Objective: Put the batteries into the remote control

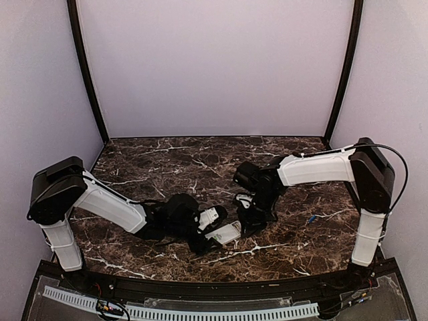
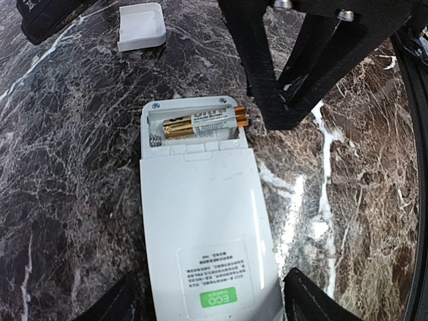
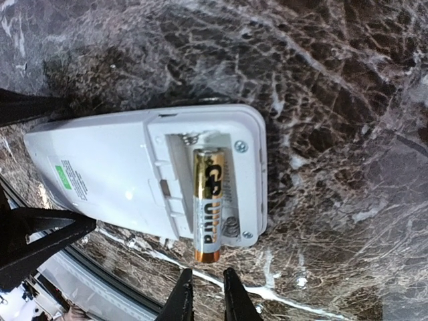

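The white remote control (image 2: 207,207) lies back side up, its battery bay (image 3: 231,137) uncovered. One gold-and-silver battery (image 3: 208,200) rests in the bay, its copper end sticking out past the side wall. Springs show at opposite ends of the bay. My left gripper straddles the remote's other end; one finger is close against its side, and a small gap shows at the other. Just beyond the protruding battery end are the tips of my right gripper, slightly apart. Nothing clearly shows between them; whether they touch the battery cannot be told.
A small white cover (image 2: 142,27) lies on the marbled table, apart from the remote. Farther right sits a small blue object (image 1: 311,219). The table behind both arms is clear, while the two grippers crowd close together around the remote.
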